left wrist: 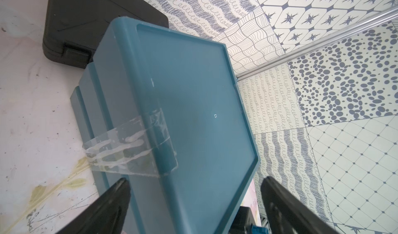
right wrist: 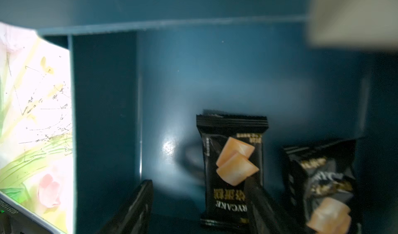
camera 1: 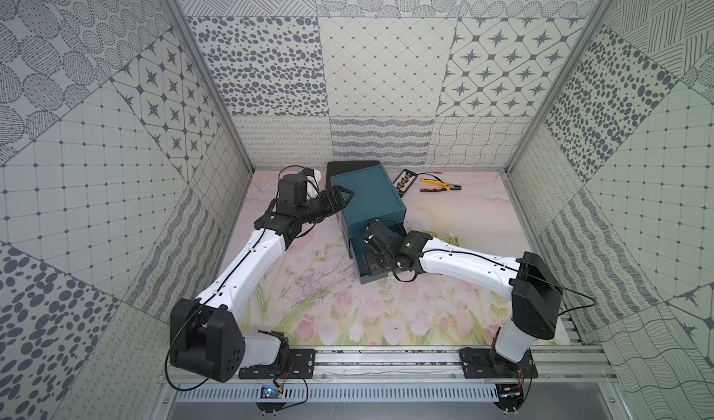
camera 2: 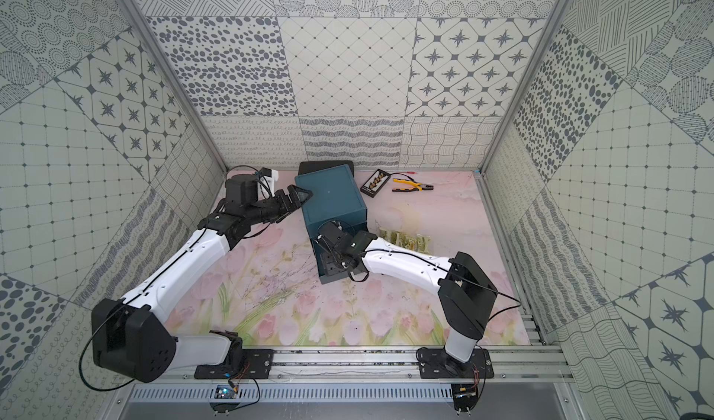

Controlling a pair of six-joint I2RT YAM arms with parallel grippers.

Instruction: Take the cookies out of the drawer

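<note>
The teal drawer unit (camera 1: 366, 193) stands mid-table, its lower drawer pulled out toward the front. Two black cookie packets lie in the drawer in the right wrist view: one upright in the middle (right wrist: 223, 171), another (right wrist: 319, 171) to its right. My right gripper is open above them, its fingertips at the middle packet's left and over its right part. My left gripper is at the unit's upper left side, fingers apart around part of its body; whether they touch it is unclear.
A black case (left wrist: 95, 18) is behind the unit. A small tray (camera 2: 375, 182) and pliers (camera 2: 412, 185) lie at the back right. Small packets (camera 2: 401, 241) lie right of the drawer. The table's left front is clear.
</note>
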